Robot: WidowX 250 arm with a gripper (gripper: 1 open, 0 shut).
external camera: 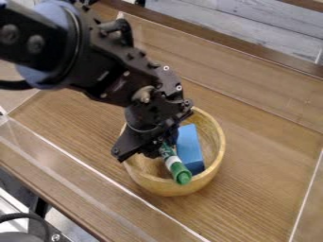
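Note:
A round light-wood bowl (205, 176) sits on the wooden table. Inside it lie a blue block (191, 146) on the right and a green-and-white cylindrical object (178, 170), tilted toward the front. My black gripper (164, 145) reaches down into the bowl from the upper left and is shut on the upper end of the green-and-white object; its fingertips are partly hidden.
Bare table (259, 161) is clear to the right and behind the bowl. A wooden rim and pale planks run along the back. Cables and a metal frame show past the table's front-left edge.

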